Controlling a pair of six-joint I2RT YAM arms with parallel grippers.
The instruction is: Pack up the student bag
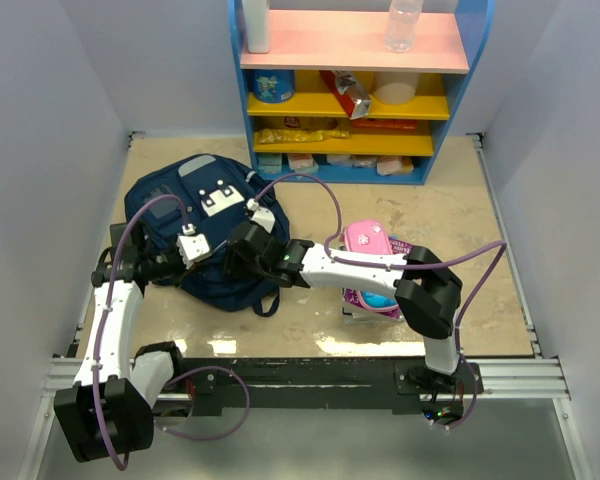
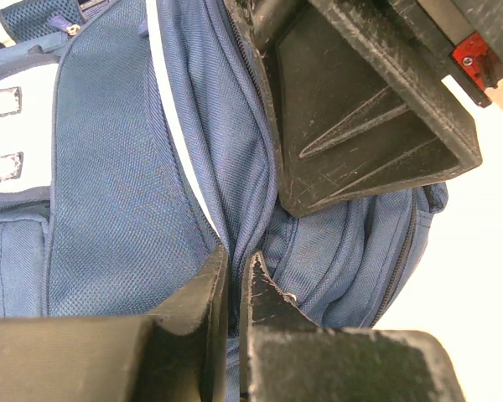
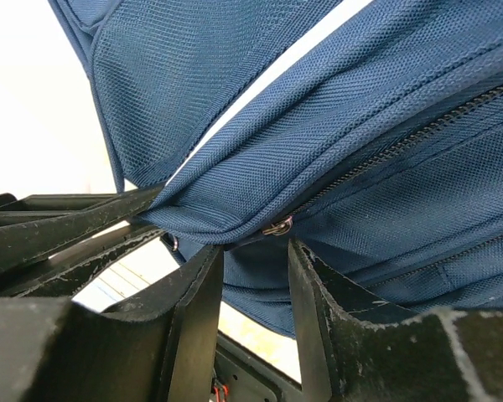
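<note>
The dark blue bag (image 1: pixel 211 180) lies on the table at the left. My left gripper is shut on a fold of the bag's cloth beside the white piping. Close by, my right gripper stands open over the bag, its fingertips (image 3: pixel 298 261) just below a small metal zipper pull (image 3: pixel 278 226). The pull sits at the end of a dark zipper (image 3: pixel 419 138), near the gap between the fingers but not visibly clamped. In the top view the arms hide both sets of fingertips.
A pink case (image 1: pixel 366 238) rests on a stack of books (image 1: pixel 360 312) to the right, partly under my right arm. The blue and yellow shelf (image 1: pixel 350 105) with bottles and packets stands at the back. Bare table (image 1: pixel 470 220) lies at the far right.
</note>
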